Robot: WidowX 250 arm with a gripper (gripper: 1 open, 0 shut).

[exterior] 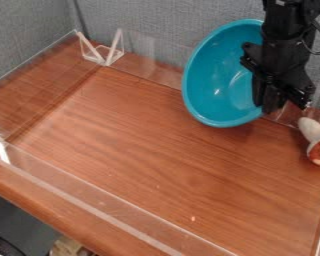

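Note:
A turquoise bowl (214,75) is tipped on its side, its inside facing the camera, near the back of the wooden table (136,160). My black gripper (267,98) reaches down from the top right and is shut on the bowl's right part; the fingertips are partly lost in dark shadow.
A clear plastic piece (101,52) stands at the back left. A white object with an orange-red end (318,144) lies at the right edge, just right of the bowl. Clear plastic edging borders the table. The middle and front of the table are clear.

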